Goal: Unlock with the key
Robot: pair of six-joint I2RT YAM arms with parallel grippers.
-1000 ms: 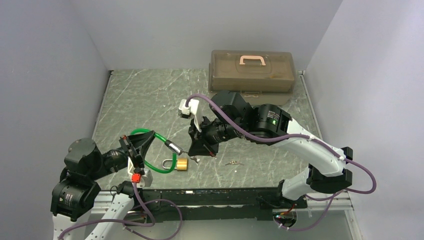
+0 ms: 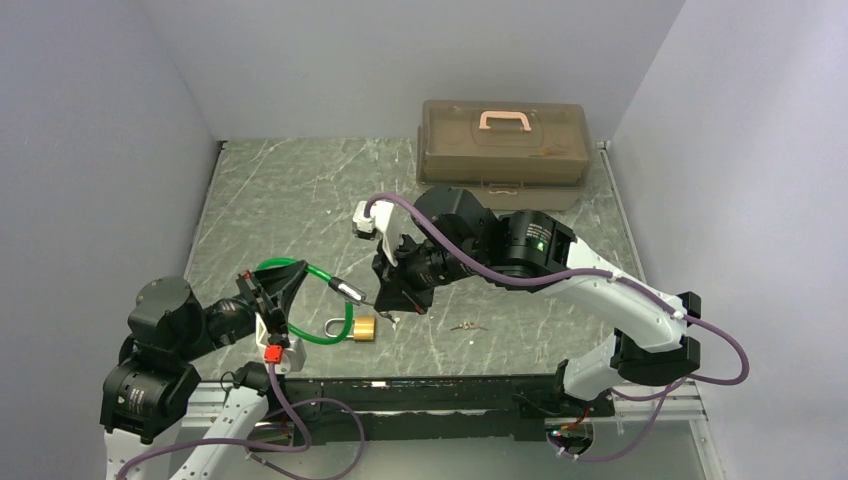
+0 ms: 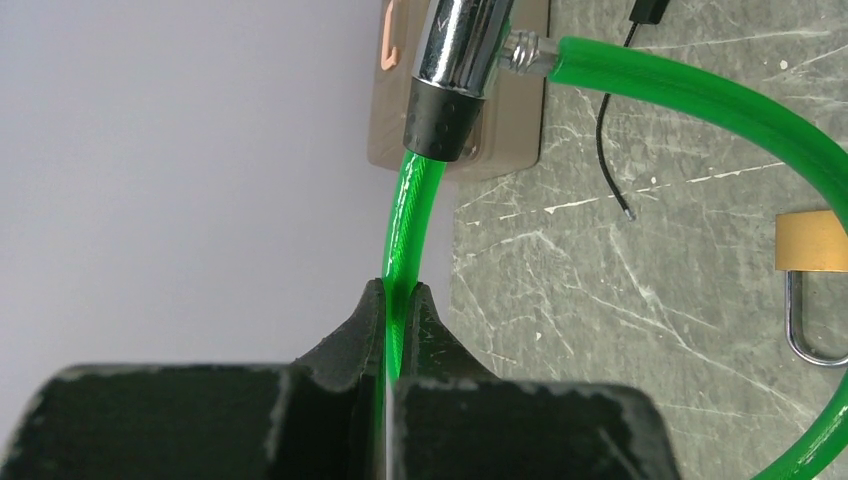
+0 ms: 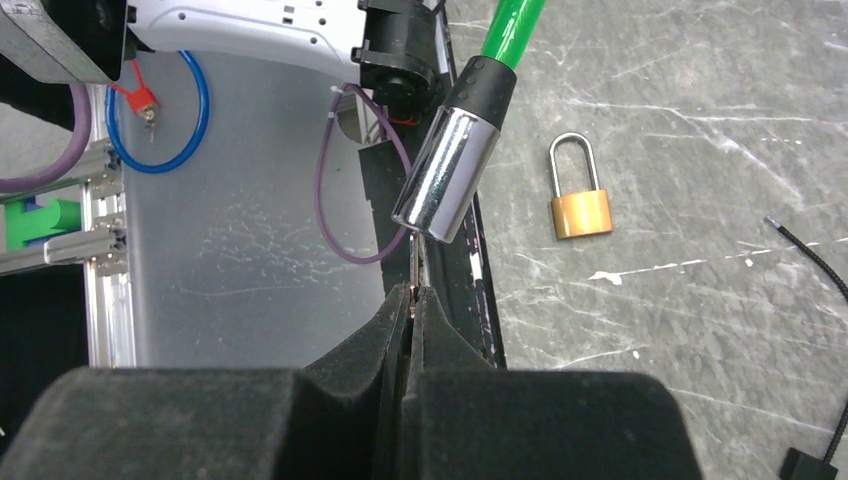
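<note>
A green cable lock (image 2: pixel 320 272) is looped in the air, its chrome lock cylinder (image 3: pixel 465 45) with black end sleeves facing my right arm. My left gripper is shut on the green cable just behind the cylinder. Between the closed tips of my right gripper is a thin metal key (image 4: pixel 416 262), reaching to the cylinder's end face. Whether its tip is inside the keyhole cannot be told. A small silver piece (image 2: pixel 391 319) hangs below the right fingertips in the top view.
On the marble table lie a brass padlock (image 2: pixel 362 328) and some small keys (image 2: pixel 468 326). A brown toolbox (image 2: pixel 505 145) stands at the back right. In the right wrist view a black cord (image 4: pixel 815 258) lies on the table.
My right gripper shifted slightly left toward the lock. The silver piece under it swings a bit. My left gripper and the lock look nearly still.
</note>
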